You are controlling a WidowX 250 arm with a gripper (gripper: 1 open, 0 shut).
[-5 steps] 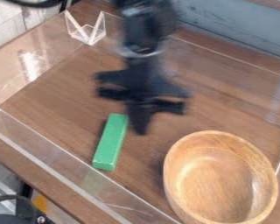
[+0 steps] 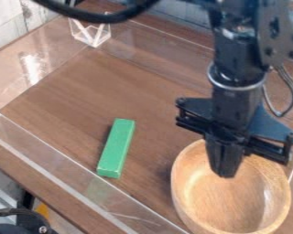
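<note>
The black gripper (image 2: 225,157) hangs at the right of the camera view, its fingers pointing down over the upper part of a wooden bowl (image 2: 241,207); it is shut, with nothing seen between the fingertips. The inside of the bowl looks empty where visible; its back rim is partly hidden behind the gripper. A green block (image 2: 116,147) lies on the brown tabletop (image 2: 100,82), left of the bowl and apart from it.
A clear plastic piece (image 2: 92,32) stands at the back left. Transparent edging (image 2: 63,169) runs along the near-left side of the table. The middle and left of the tabletop are free except for the green block.
The arm has swung right from near the green block to over the bowl. Block and bowl have not moved.
</note>
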